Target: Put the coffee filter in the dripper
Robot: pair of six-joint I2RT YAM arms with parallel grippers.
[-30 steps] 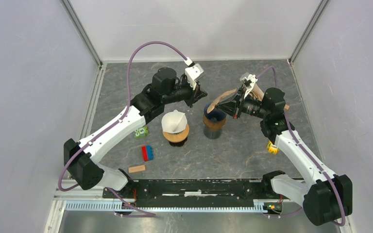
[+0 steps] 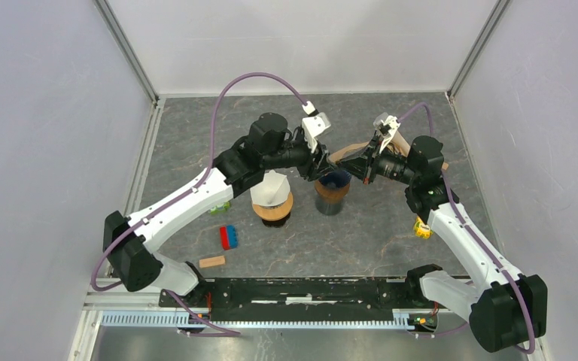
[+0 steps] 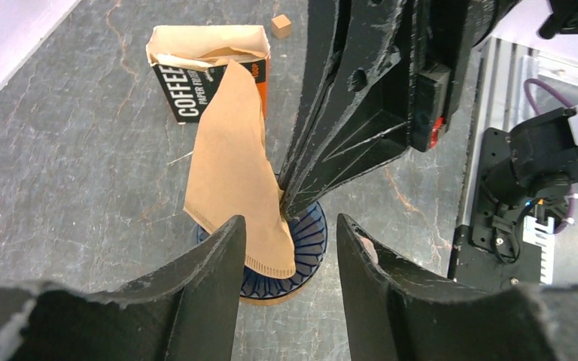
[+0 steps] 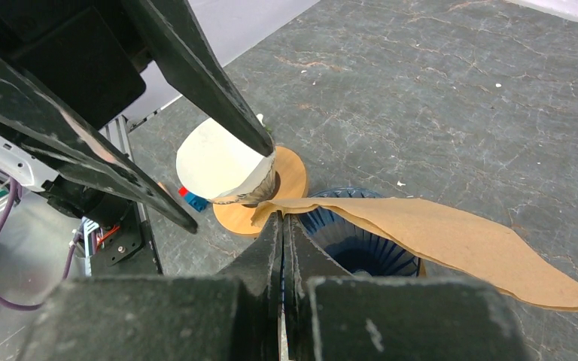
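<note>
A tan paper coffee filter (image 3: 229, 169) is pinched near one edge by my right gripper, which is shut on it. The filter hangs over the dark blue ribbed dripper, partly covering its opening in the left wrist view. In the top view the dripper (image 2: 334, 180) sits on a clear glass vessel with a brown band. My left gripper stands open, its fingers (image 3: 222, 263) just short of the filter's lower edge in that view. Whether they touch the paper cannot be told.
A coffee filter box (image 3: 188, 90) stands to the right of the dripper. Left of it is a white-lined container (image 2: 270, 189) with a wooden collar. A red and blue block (image 2: 228, 237), a wooden block (image 2: 211, 262) and a yellow toy (image 2: 422, 229) lie around the front table, which has clear patches.
My left arm has moved right, bringing its gripper close to the filter and over the dripper's left side; its fingers have opened. The right arm looks still.
</note>
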